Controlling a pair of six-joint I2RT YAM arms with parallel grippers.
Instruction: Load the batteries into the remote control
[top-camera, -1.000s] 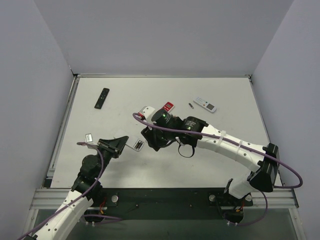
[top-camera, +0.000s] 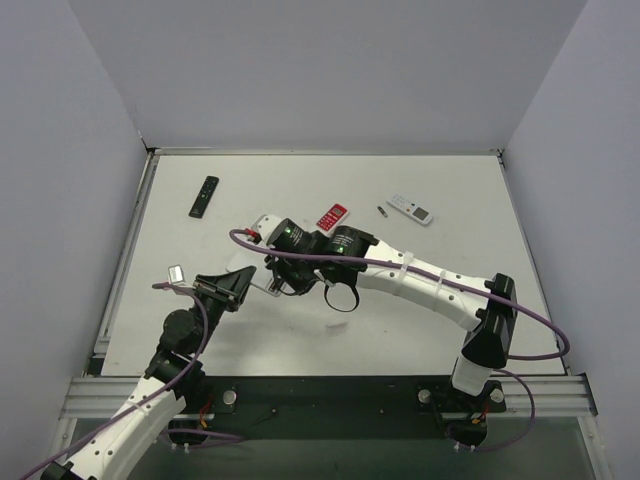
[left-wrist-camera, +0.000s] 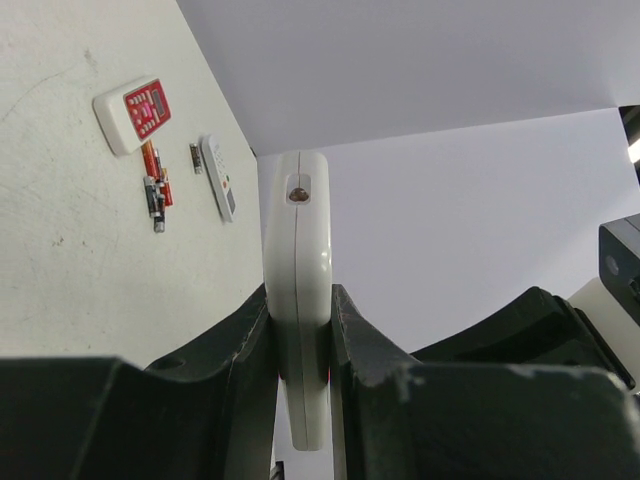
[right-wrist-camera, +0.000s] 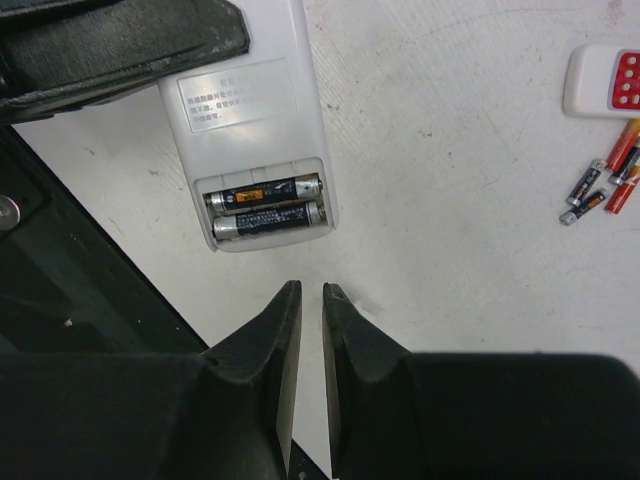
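Note:
My left gripper is closed around the white remote control (left-wrist-camera: 298, 240), which it grips by its front and back. In the right wrist view the back of the remote (right-wrist-camera: 255, 110) faces up, with two batteries (right-wrist-camera: 268, 205) lying side by side in its open compartment. The left finger (right-wrist-camera: 130, 45) lies across the remote's upper end. My right gripper is just below the compartment end, apart from it. Its fingers stand a narrow gap apart, and nothing shows between them. From above, the right arm hides part of the remote.
Several loose batteries (right-wrist-camera: 600, 180) lie near a white device with red keys (right-wrist-camera: 610, 82). Farther off are a black remote (top-camera: 204, 197), a white remote (top-camera: 410, 209) and a small battery (top-camera: 382, 211). The table front is mostly clear.
The right arm has moved left, up to the remote's open end, and now covers it from above. My left arm has barely moved.

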